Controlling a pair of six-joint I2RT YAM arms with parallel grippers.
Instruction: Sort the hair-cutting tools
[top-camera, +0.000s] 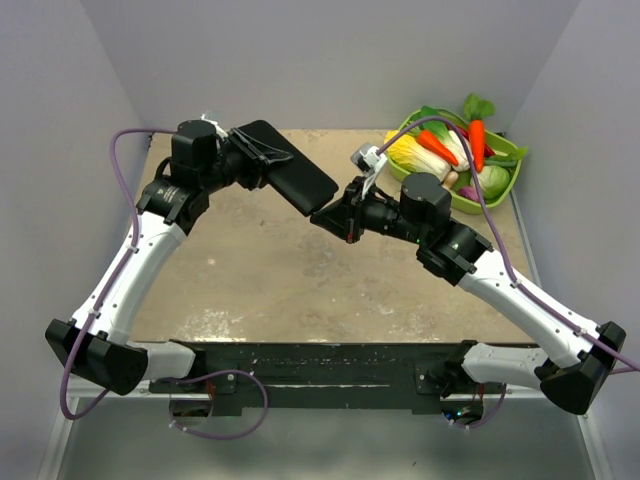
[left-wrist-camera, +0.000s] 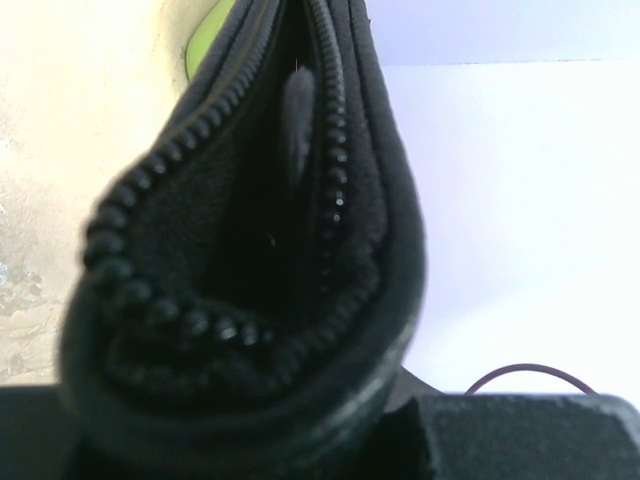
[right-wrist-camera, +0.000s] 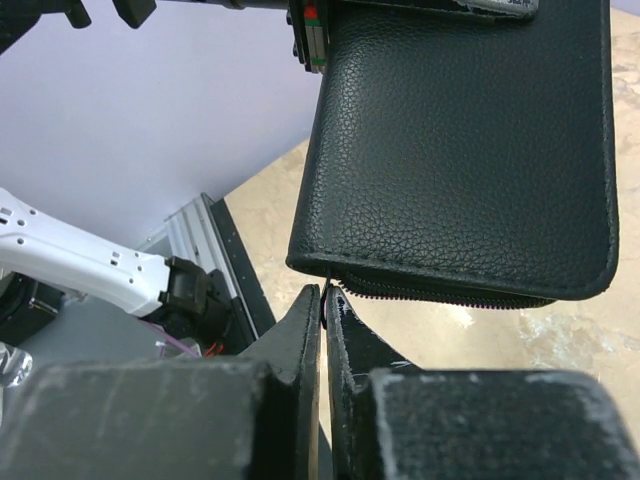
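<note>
A black leather zip case (top-camera: 290, 172) is held up in the air by my left gripper (top-camera: 255, 160), shut on it at its upper end. In the left wrist view the unzipped case (left-wrist-camera: 250, 260) fills the middle, gaping open, zipper edge facing the camera. My right gripper (top-camera: 335, 215) is at the case's lower corner; in the right wrist view its fingertips (right-wrist-camera: 341, 320) are close together at the small zipper pull under the case's (right-wrist-camera: 450, 160) edge. Whether they are fully shut on the pull is hard to tell.
A green basket (top-camera: 505, 185) of toy vegetables stands at the back right of the beige table. The rest of the tabletop is clear. Walls bound the back and both sides.
</note>
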